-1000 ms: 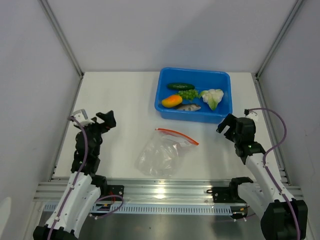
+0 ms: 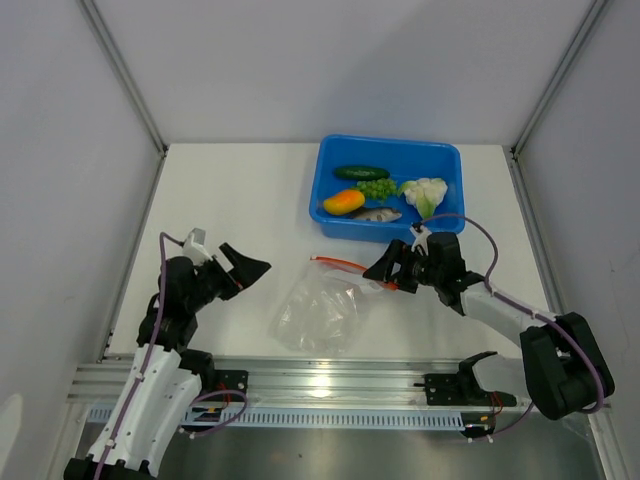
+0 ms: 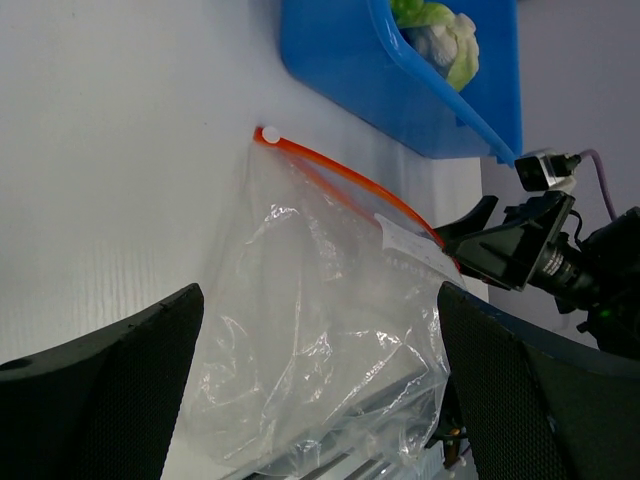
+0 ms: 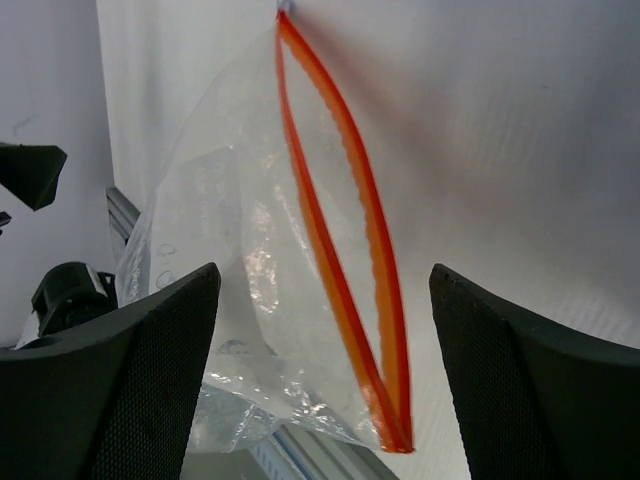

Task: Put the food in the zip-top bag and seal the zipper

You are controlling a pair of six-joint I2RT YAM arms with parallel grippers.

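A clear zip bag with a red zipper lies flat and empty on the table. My left gripper is open, left of the bag, above the table. My right gripper is open over the zipper's right end, with no grasp visible. The blue bin behind the bag holds a cucumber, green grapes, a mango-like fruit, a fish and a cauliflower.
White table is clear at the left and back left. Walls enclose the sides and back, and a metal rail runs along the front edge.
Both grippers have moved inward toward the bag, the right one farther, from beside the bin to over the zipper's right end. The bag and bin look unchanged.
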